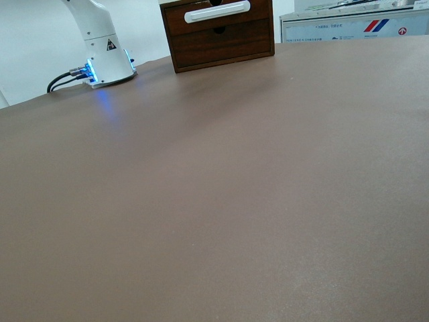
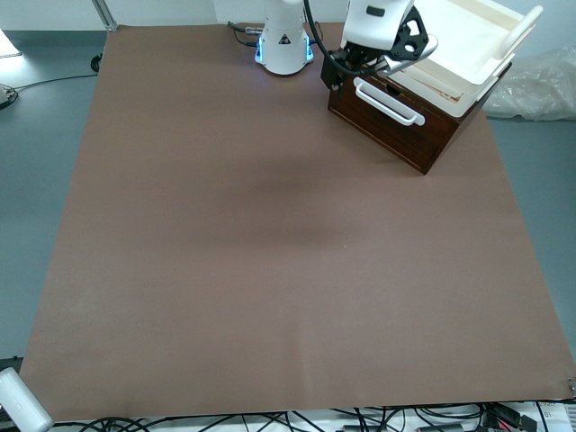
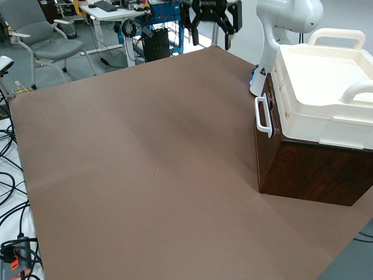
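Note:
A dark wooden drawer box (image 2: 387, 126) stands at the back right of the table, with a white handle (image 1: 217, 11) on its front and a white plastic tray (image 3: 326, 87) on top. My black gripper (image 3: 211, 28) hangs high at the back, beside the box and tray; in the left view its black body (image 2: 360, 58) is over the box's front edge, partly hidden by the arm. In the right view its fingers stand apart with nothing visible between them.
The brown table top (image 2: 279, 252) is otherwise bare. The robot's white base (image 1: 110, 60) stands at the back left of the box. Cables run along the table's edge.

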